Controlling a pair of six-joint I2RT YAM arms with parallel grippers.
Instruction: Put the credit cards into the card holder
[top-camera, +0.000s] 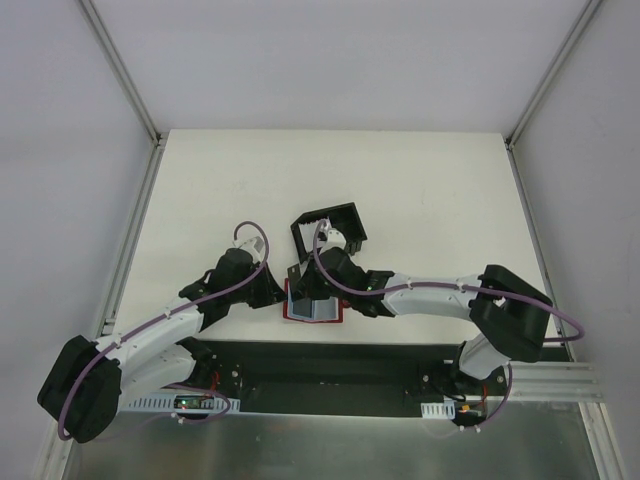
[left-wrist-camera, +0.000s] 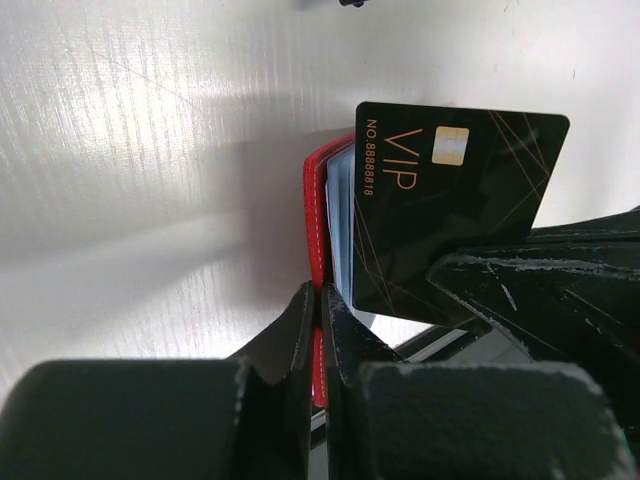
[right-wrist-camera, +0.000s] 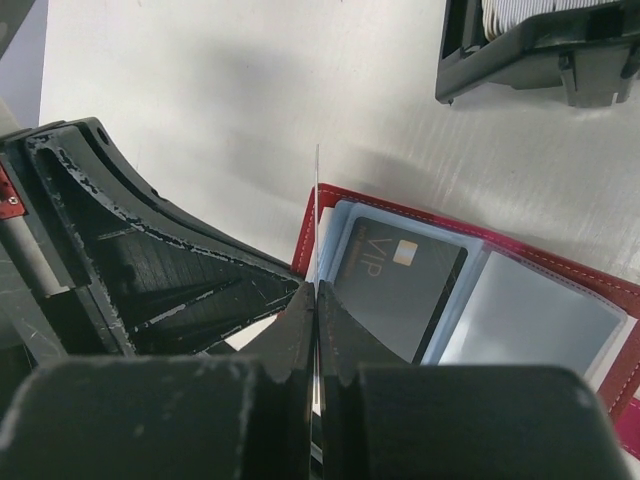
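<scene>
The red card holder lies open with a black VIP card in a clear sleeve and a pale empty-looking sleeve beside it. My left gripper is shut at the holder's left edge. My right gripper is shut on a thin black card, which stands over the holder's left sleeve and shows edge-on as a thin line in the right wrist view.
A black tray of cards stands just behind the holder. The white table is clear at the back and sides.
</scene>
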